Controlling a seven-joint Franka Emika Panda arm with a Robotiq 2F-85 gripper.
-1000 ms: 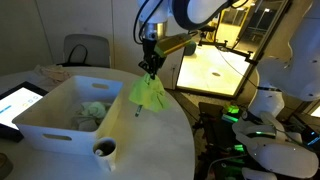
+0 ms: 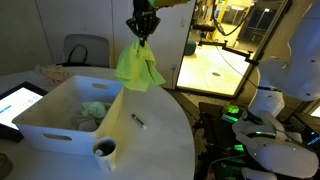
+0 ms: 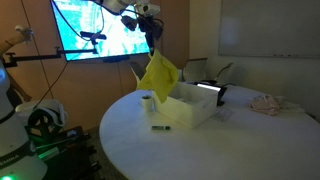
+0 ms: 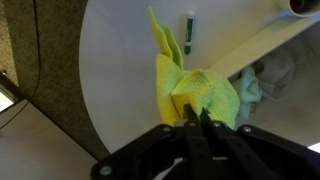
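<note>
A yellow-green cloth (image 2: 139,68) hangs down from my gripper (image 2: 142,40), which is shut on its upper end high above the table. In the second exterior view the cloth (image 3: 158,76) dangles in front of the white box (image 3: 192,103). From the wrist, the cloth (image 4: 200,92) droops below the fingertips and covers part of the table and box edge. Inside the open white box (image 2: 48,109) lies a pale green crumpled cloth (image 2: 93,110).
A marker (image 2: 138,121) lies on the table (image 2: 160,150) beside the box. A mug (image 2: 105,151) stands at the box's near corner. Behind the box is a dark-framed tablet (image 2: 14,105). Much of the white table is clear.
My gripper has risen and moved somewhat left, towards the box, carrying the yellow-green cloth. The box and mug have stayed put.
</note>
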